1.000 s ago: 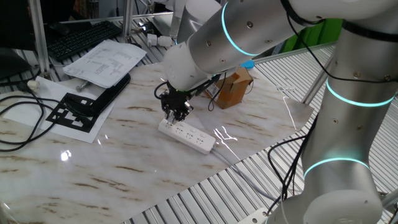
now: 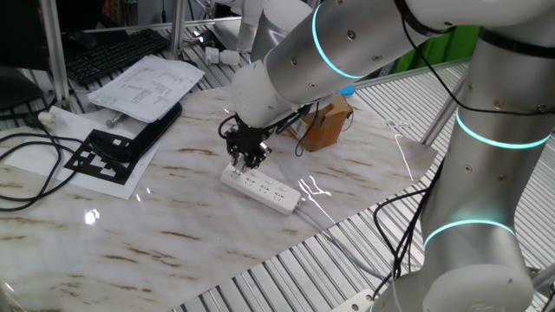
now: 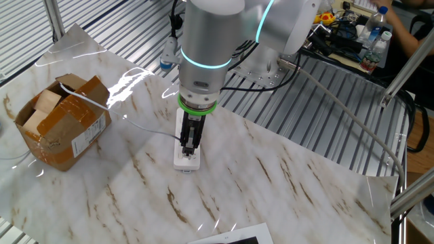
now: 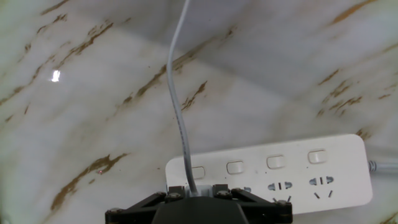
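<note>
A white power strip (image 2: 270, 196) lies flat on the marbled table, its grey lead leaving one end. At its other end my gripper (image 2: 236, 167) points down over the last socket. Seen from the wrist, a pale plug (image 4: 199, 190) sits between the two black fingertips, and the gripper is shut on it. A thin grey cable (image 4: 177, 102) runs away from the plug. The strip's switches and the neighbouring sockets are visible, while the gripper covers the end socket. I cannot tell whether the plug's pins are in the socket.
An open cardboard box (image 3: 64, 125) stands on the table, with the thin cable passing over it. A black-and-white marker sheet (image 2: 104, 156), papers (image 2: 147, 87) and a keyboard (image 2: 108, 61) lie to the far left in exterior view 1. Bare tabletop surrounds the strip.
Over the last second my gripper has shifted very slightly to the right in exterior view 1, staying low at the strip's end. The strip has not visibly moved.
</note>
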